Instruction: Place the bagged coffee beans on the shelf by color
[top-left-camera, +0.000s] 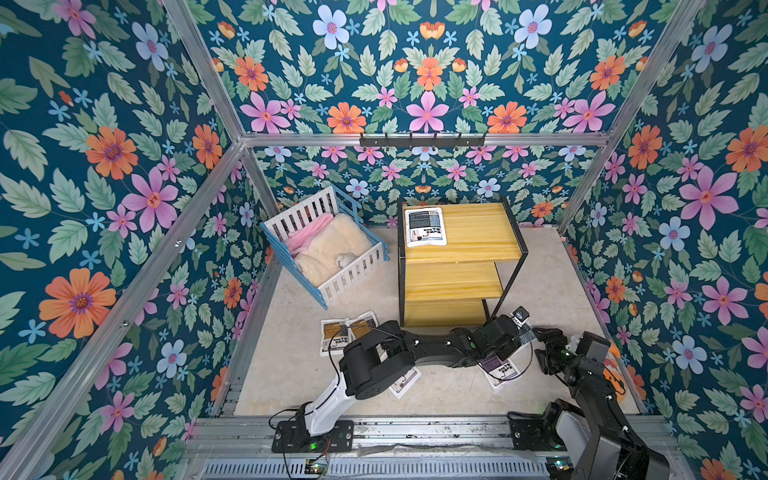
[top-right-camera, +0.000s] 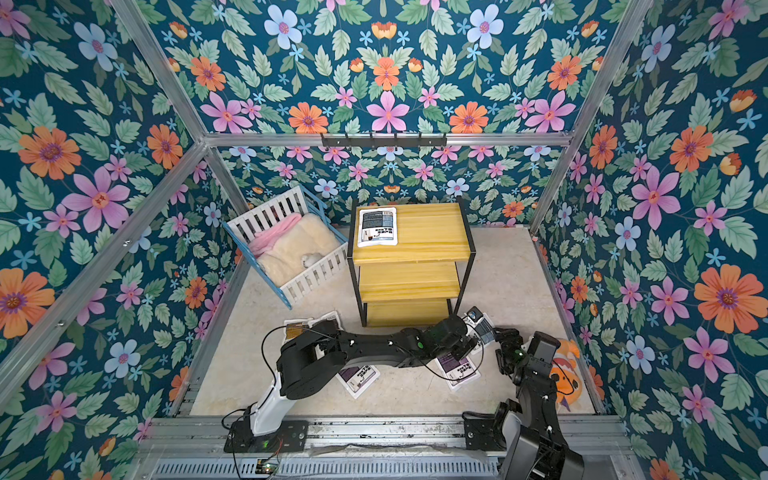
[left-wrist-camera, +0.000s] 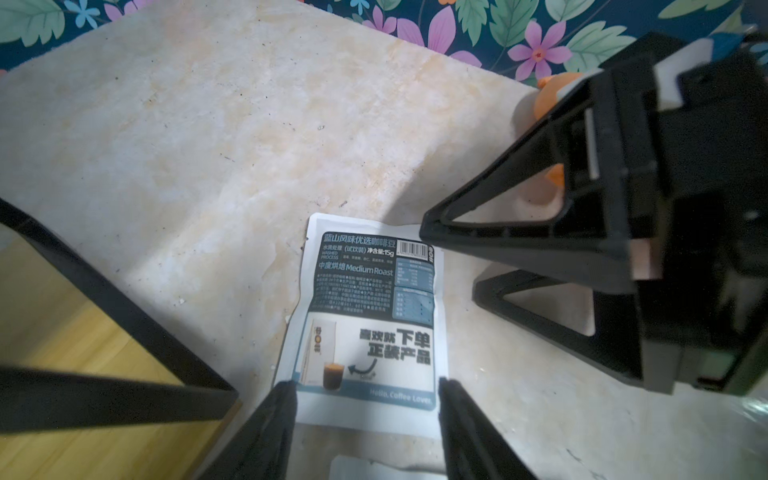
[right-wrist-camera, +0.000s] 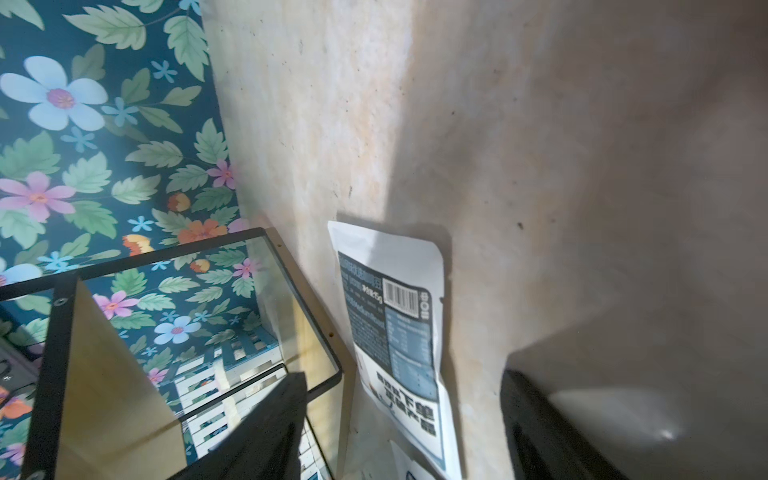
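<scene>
A white and slate-blue coffee bag (left-wrist-camera: 368, 320) (right-wrist-camera: 392, 336) lies flat beside the shelf's right front. My left gripper is open over that bag's near end. My right gripper is open at the bag's right, low, with no bag held. One bag (top-left-camera: 425, 226) lies on the top of the yellow three-tier shelf (top-right-camera: 424, 240). A purple bag (top-right-camera: 456, 368) lies in front, partly hidden by the left arm. Other bags (top-left-camera: 336, 336) lie at front left, partly covered by that arm.
A blue-and-white crib (top-left-camera: 352, 268) with plush bedding stands left of the shelf. An orange figure (top-right-camera: 566, 368) is behind the right arm near the right wall. The left arm stretches across the front floor, crowding the space by the right arm.
</scene>
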